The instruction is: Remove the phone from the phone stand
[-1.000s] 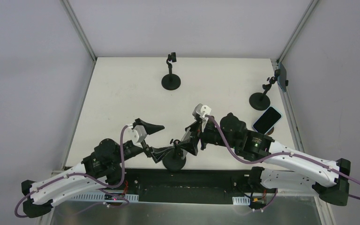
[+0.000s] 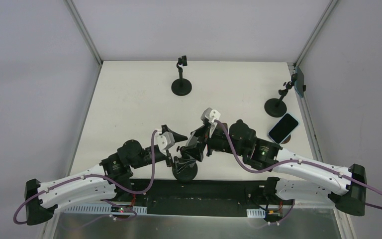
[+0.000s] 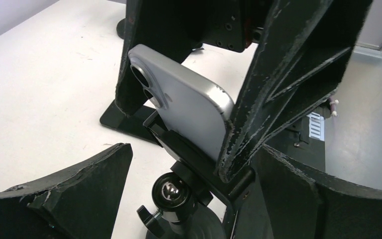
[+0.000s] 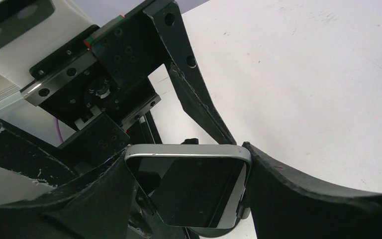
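Note:
A silver phone (image 3: 194,102) sits in the black cradle of the front phone stand (image 3: 171,191), whose round base (image 2: 184,174) is at the table's front edge. My right gripper is shut on the phone's upper part, seen from above in the right wrist view. My left gripper is open around the stand's neck area, just below the phone, with nothing clearly gripped; in the top view it comes in from the left.
An empty stand (image 2: 181,87) is at the back middle. Another stand (image 2: 275,107) holding a device is at the right, with a flat phone (image 2: 283,128) in front of it. The table's left half is clear.
My left gripper has moved right, toward the front stand. My right gripper, on the phone, has shifted slightly to the left.

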